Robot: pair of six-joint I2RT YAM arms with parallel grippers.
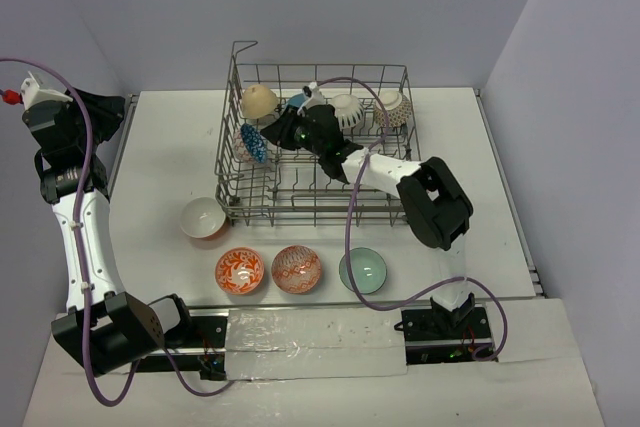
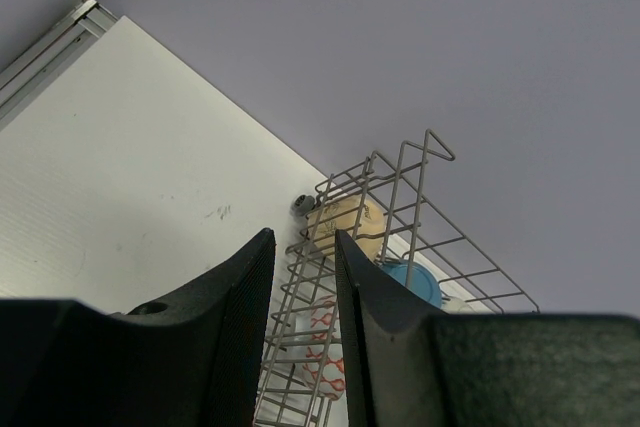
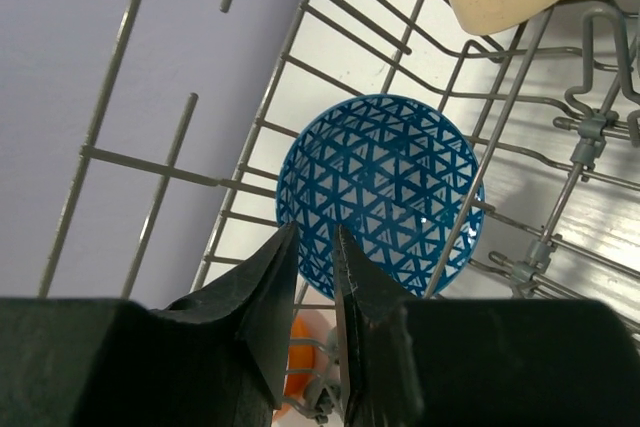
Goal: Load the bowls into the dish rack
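A blue bowl with a white triangle pattern (image 1: 254, 144) stands tilted on its side in the left part of the wire dish rack (image 1: 312, 215). Its patterned inside (image 3: 385, 182) faces the right wrist camera. Just right of this bowl my right gripper (image 1: 268, 135) is open, empty between its fingers. Also in the rack are a cream bowl (image 1: 259, 101), a white ribbed bowl (image 1: 346, 110) and a dotted bowl (image 1: 392, 108). In front of it sit a white bowl (image 1: 203, 217), an orange bowl (image 1: 240, 271), a reddish bowl (image 1: 297, 269) and a green bowl (image 1: 366, 271). Far left, my left gripper is open and empty.
Another blue bowl (image 1: 297, 100) lies at the rack's back, partly hidden by the right arm. Rack wires (image 3: 480, 157) cross close around the right gripper. The table (image 1: 168, 137) is clear left of the rack and at the right.
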